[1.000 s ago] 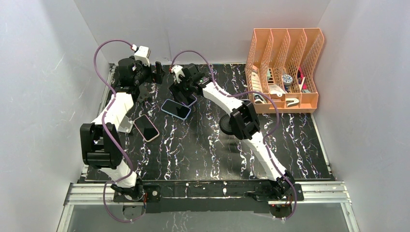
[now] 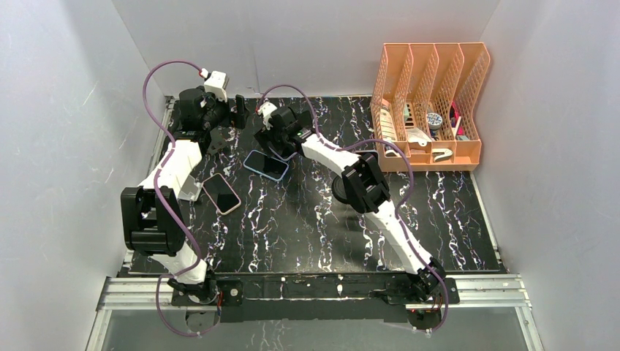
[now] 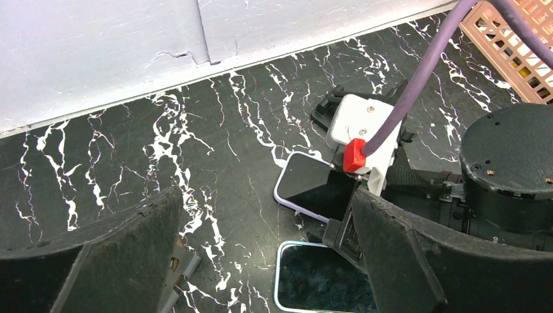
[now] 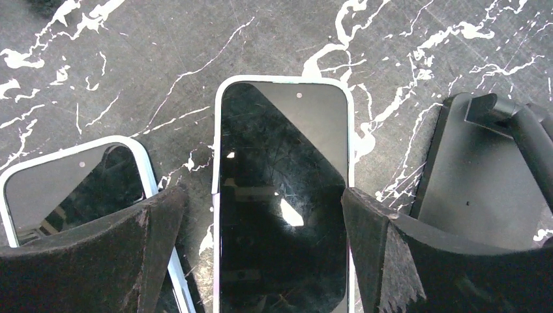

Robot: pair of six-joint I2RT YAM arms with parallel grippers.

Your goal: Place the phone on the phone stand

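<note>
My right gripper is open low over a phone with a pale rim, one finger at each long side; in the left wrist view this phone (image 3: pixel 306 182) is partly behind that gripper. A light-blue-rimmed phone (image 2: pixel 265 166) lies just in front of it. Right of the middle phone in the right wrist view is a black stand (image 4: pixel 476 182), partly cut off. My left gripper stands open at the back left, above the table, with nothing held.
A tan-rimmed phone (image 2: pixel 221 194) lies front left. An orange divider box (image 2: pixel 460 153) with small items fills the back right. A dark round object (image 2: pixel 338 189) is partly under my right arm. The front middle table is clear. Walls enclose the sides and back.
My right arm has shifted slightly, its gripper settling around the phone beneath it. The left arm looks almost unchanged.
</note>
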